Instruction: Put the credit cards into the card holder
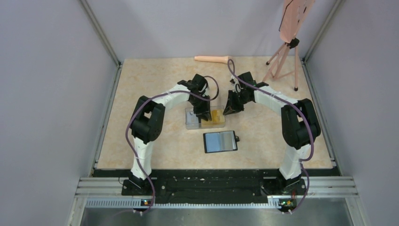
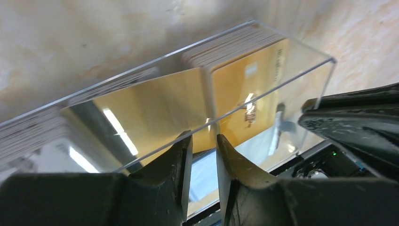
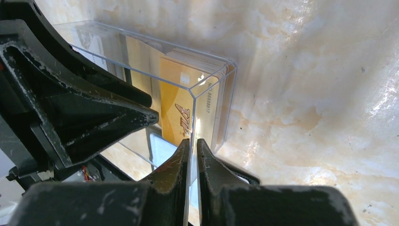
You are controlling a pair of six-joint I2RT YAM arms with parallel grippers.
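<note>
A clear box (image 1: 191,126) holds stacks of credit cards. Gold cards (image 2: 244,89) stand at its right end, and another gold card (image 2: 155,108) leans in the middle. White cards (image 1: 192,117) are at the left. Over the middle of the box my left gripper is part open, with no card visible between its fingers. My right gripper is shut on the thin clear wall at the box's right end; the gold cards (image 3: 176,103) are behind that wall. The card holder (image 1: 220,141) lies open in front of the box, showing pale blue and grey pages.
A pink cylinder (image 1: 211,59) lies at the back edge, and a pink tripod (image 1: 284,56) stands at the back right. The table surface (image 1: 263,146) right of the card holder is bare.
</note>
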